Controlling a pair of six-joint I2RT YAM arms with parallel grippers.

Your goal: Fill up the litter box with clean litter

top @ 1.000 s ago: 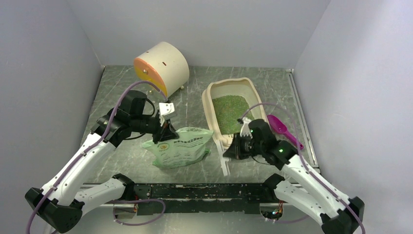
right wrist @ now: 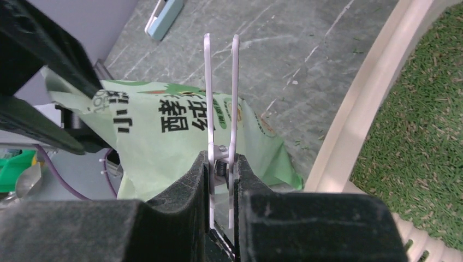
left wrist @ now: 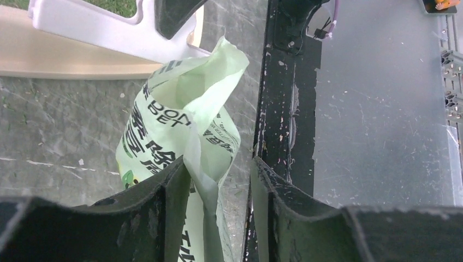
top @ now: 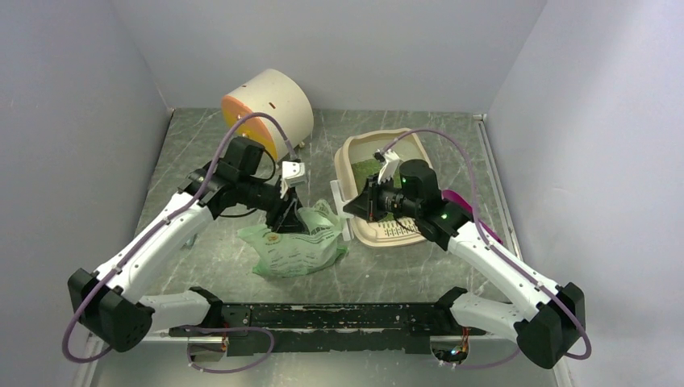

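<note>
The green litter bag [top: 290,246] stands on the left half of the table. My left gripper is open around its crumpled top [left wrist: 218,65]. My right gripper is shut on a white two-pronged plastic tool [top: 339,197], held lengthwise front to back between the bag and the litter box [top: 344,161]. The box holds green granules [right wrist: 415,109], partly hidden in the top view by the right arm.
A cream drum [top: 274,105] with an orange end stands at the back left. A magenta scoop [top: 464,201] lies right of the box, partly hidden. A small light blue object [right wrist: 169,19] lies on the table.
My right gripper has moved back and left with the white tool, towards the bag and over the box. My left gripper has risen slightly rightwards at the bag's top.
</note>
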